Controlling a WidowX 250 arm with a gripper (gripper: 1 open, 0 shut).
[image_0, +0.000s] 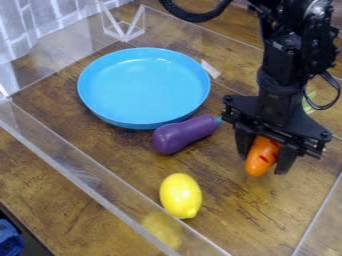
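Observation:
My black gripper (263, 148) is at the right side of the camera view, shut on an orange carrot-like object (261, 159) that shows between and below its fingers. A purple eggplant (183, 133) lies just left of the gripper. A yellow lemon-like object (181, 195) sits lower, toward the front. A blue plate (140, 82) lies at the upper left.
The wooden table (94, 160) has bare room at the left and lower right. Clear tray walls run along the left and edges. A small green object is partly hidden behind the gripper at the right.

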